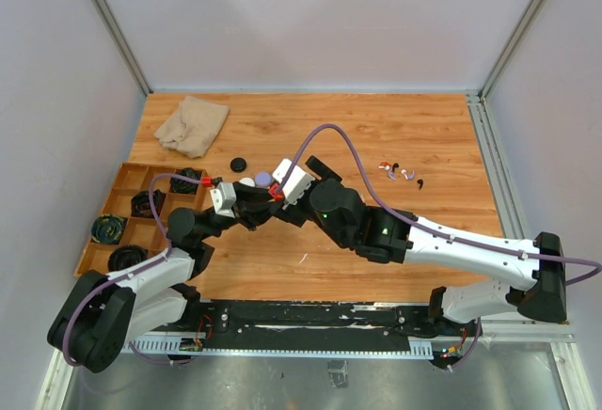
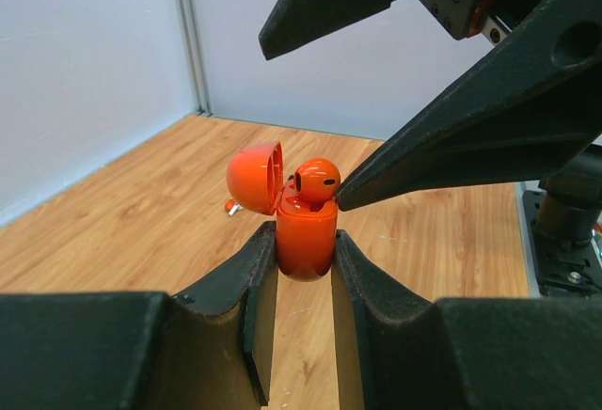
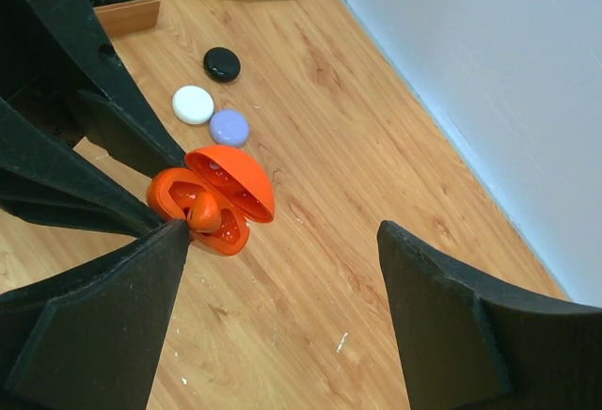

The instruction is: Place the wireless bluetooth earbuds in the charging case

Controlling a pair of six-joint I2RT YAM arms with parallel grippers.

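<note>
The orange charging case, lid open, is pinched by my left gripper, which is shut on it. An orange earbud sits in the case's top, also visible in the right wrist view. My right gripper is open beside the case, one finger close to it, nothing visibly gripped. In the top view both grippers meet at the middle of the table, largely hiding the case.
Black, white and lilac discs lie behind the grippers. A wooden compartment box with cables and a beige cloth are at left. Small pieces lie back right; the front middle is mostly clear.
</note>
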